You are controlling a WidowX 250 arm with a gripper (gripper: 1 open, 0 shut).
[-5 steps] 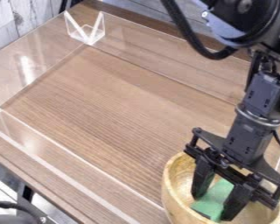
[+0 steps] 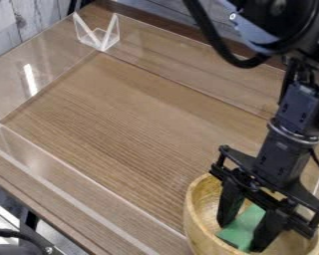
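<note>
My black gripper [image 2: 255, 209] is at the lower right, its fingers down inside a tan bowl [image 2: 202, 214]. A green object [image 2: 239, 233] lies in the bowl at the fingertips, partly hidden by them. Whether the fingers grip it or only surround it, I cannot tell.
A wooden tabletop [image 2: 116, 129] fills most of the view and is clear in the middle and left. A clear plastic corner piece stands at the far upper left. Black cables lie off the table at the lower left.
</note>
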